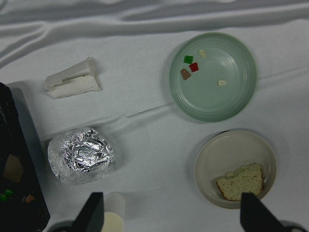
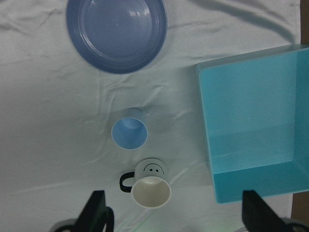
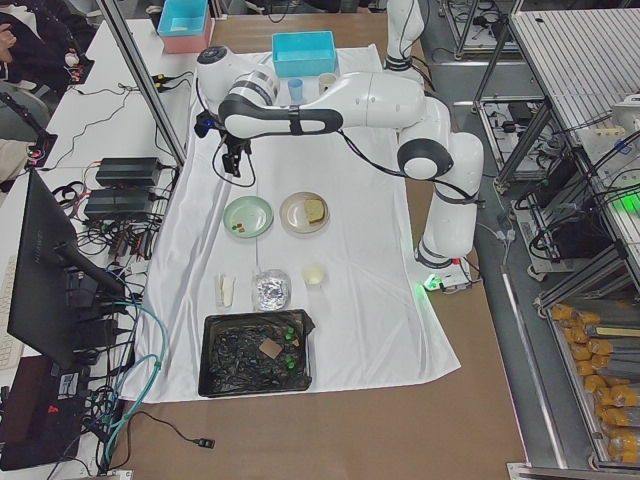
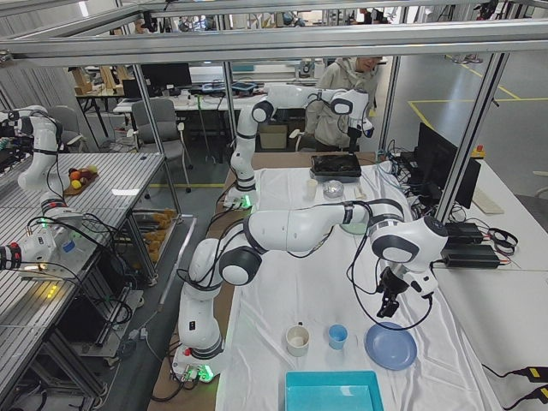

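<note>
Both grippers hang open over the white cloth, nothing between their fingers. Below my left gripper are a green plate (image 1: 212,101) with small coloured pieces, a beige plate (image 1: 207,159) with a bread slice (image 1: 241,186), a foil bundle (image 1: 82,154), folded paper (image 1: 72,82) and a pale cup (image 1: 114,212). Below my right gripper are a blue plate (image 2: 116,34), a blue cup (image 2: 129,133), a smiley mug (image 2: 150,188) and a turquoise bin (image 2: 248,121).
A black lined tray (image 3: 255,370) with small items lies at the cloth's near end in the camera left view. A monitor and electronics line the left side; metal frames stand to the right. The cloth's middle is mostly clear.
</note>
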